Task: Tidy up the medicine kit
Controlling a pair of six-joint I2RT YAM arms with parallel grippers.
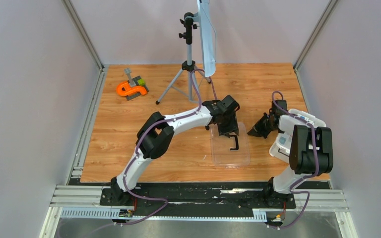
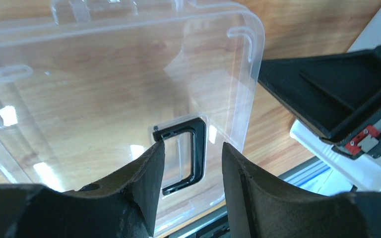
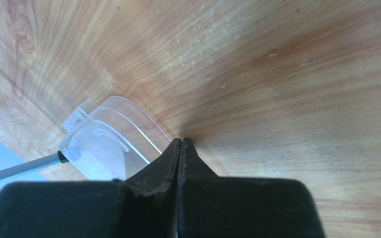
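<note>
A clear plastic lid (image 1: 223,156) with a black handle (image 1: 236,143) lies on the table, roughly square to the front edge. In the left wrist view the lid (image 2: 94,94) fills much of the picture, its handle (image 2: 197,148) partly behind a fingertip. My left gripper is open over the lid, nothing clearly between its fingers; whether it touches the lid cannot be told. At the lid's right edge sits my right gripper (image 1: 250,133), shut. Its fingertips (image 3: 174,145) meet close to the table beside the lid (image 3: 124,121), with nothing showing between them.
A white box (image 1: 280,150) stands at the right, partly hidden under my right arm. Behind my left arm is a tripod (image 1: 189,64) with a pale blue panel (image 1: 206,39). An orange and grey object (image 1: 131,89) lies back left. The table's front left part is bare.
</note>
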